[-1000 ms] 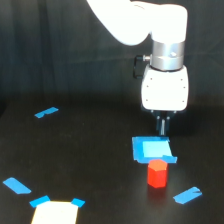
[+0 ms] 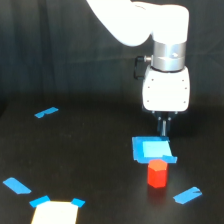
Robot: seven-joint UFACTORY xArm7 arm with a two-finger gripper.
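Note:
Hanging from the white arm, my gripper has its dark, small fingers just above and behind the far edge of a blue-bordered square with a pale middle. Whether the fingers are apart or together is too dark to make out. A red block stands at the near edge of that square, nearer the camera than my gripper and apart from it.
At the bottom left, a pale yellowish square has blue tape at its corners. Other blue tape strips lie at the far left, left and right. Most of the dark table's left and middle is clear.
My arm and gripper have shifted very slightly to the right. The red block and the squares have not moved.

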